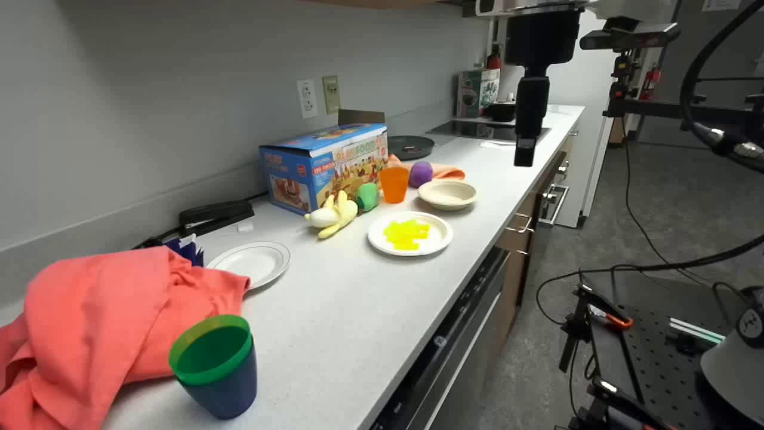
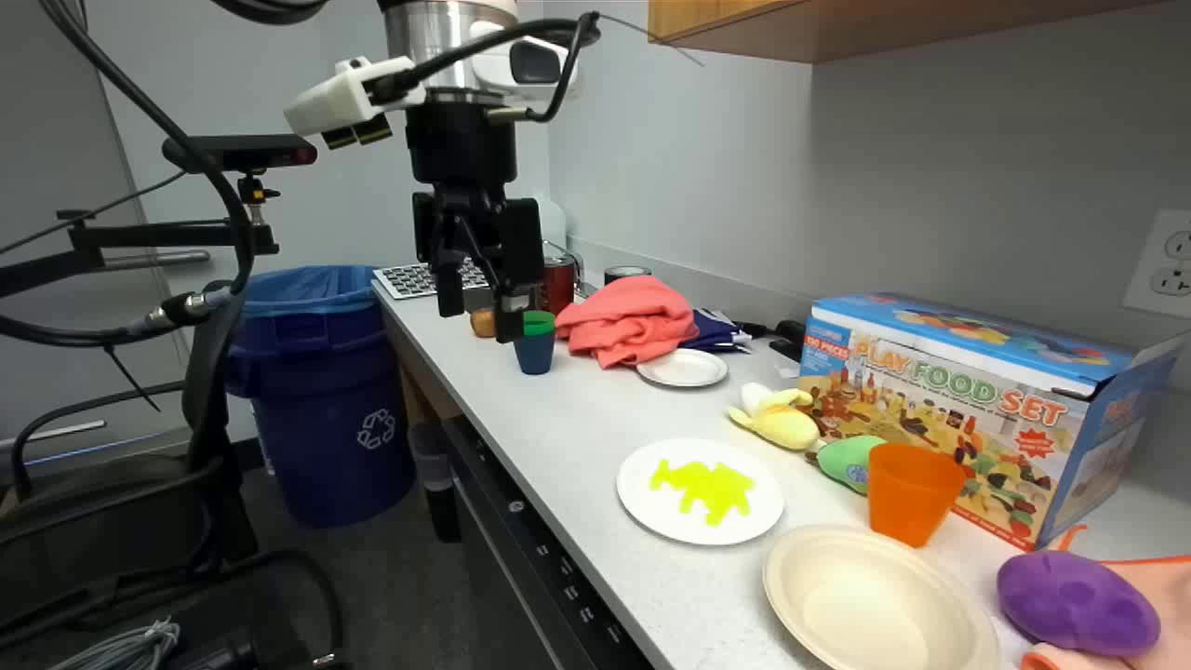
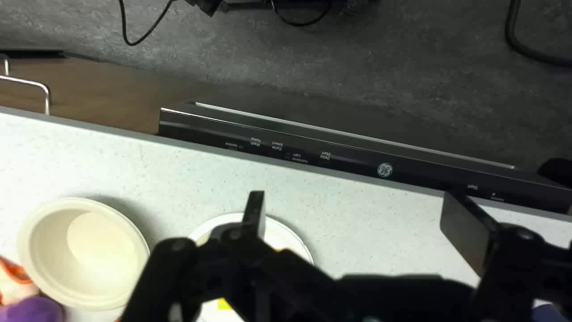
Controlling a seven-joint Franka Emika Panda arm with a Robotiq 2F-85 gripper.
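My gripper point(image 2: 480, 324) hangs in the air above the counter's front side, open, with nothing between its fingers. In the wrist view its two fingers point(image 3: 257, 212) stand wide apart, with bare counter below the gap. A white plate point(image 1: 380, 247) carrying yellow pieces point(image 1: 406, 233) lies on the counter; in the wrist view the gripper partly covers it. Beside it sits an empty cream bowl point(image 3: 102, 257). Behind the plate are a yellow banana-like toy point(image 2: 783, 425), a green toy point(image 2: 849, 460) and an orange cup point(image 2: 913, 491).
A play food box point(image 1: 336, 161) stands against the wall. A purple toy point(image 2: 1077, 603) rests near the bowl. At the counter's other end are a coral cloth point(image 1: 107, 315), a second white plate point(image 1: 261, 261) and stacked green and blue cups point(image 1: 218, 365). Mid-counter is clear.
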